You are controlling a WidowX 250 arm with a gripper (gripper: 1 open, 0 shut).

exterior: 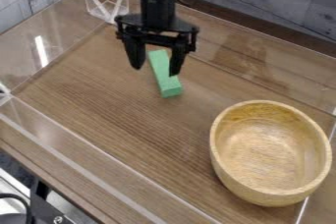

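Note:
My black gripper (156, 41) hangs over the upper middle of the wooden surface in the camera view, its fingers apart and open. Just below it, a green block (165, 81) lies lengthwise, its long side running from upper back to lower front. The gripper is around or above its upper end; whether it touches cannot be told.
A large round tan bowl (269, 149) fills the lower right. A clear plastic stand is at the top left, and black cable (11, 200) lies at the lower left corner. The middle and left of the surface are clear.

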